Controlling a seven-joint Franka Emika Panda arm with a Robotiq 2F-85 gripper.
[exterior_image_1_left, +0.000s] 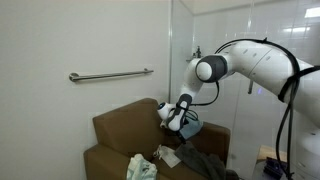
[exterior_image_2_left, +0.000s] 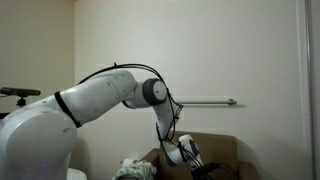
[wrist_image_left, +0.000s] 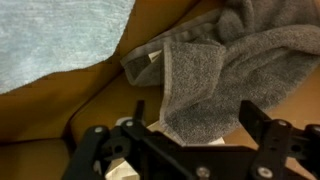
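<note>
A dark grey cloth (wrist_image_left: 235, 75) lies crumpled on the brown sofa seat, and a raised fold of it runs between my open fingers in the wrist view. My gripper is above it, with nothing held. To the left in that view spreads a light blue cloth (wrist_image_left: 60, 40), clear of the fingers. In exterior view 1 the dark grey cloth (exterior_image_1_left: 207, 163) drapes over the front of the seat, while the light blue cloth (exterior_image_1_left: 191, 129) shows partly behind my arm's wrist. The fingertips are too small there to make out.
The brown sofa (exterior_image_1_left: 112, 163) has a high back (exterior_image_1_left: 130, 120) and side arms close to my arm. A whitish patterned cloth (exterior_image_1_left: 141, 168) and a smaller pale cloth (exterior_image_1_left: 167, 156) lie left of the dark one. A wall rail (exterior_image_1_left: 110, 75) is well above.
</note>
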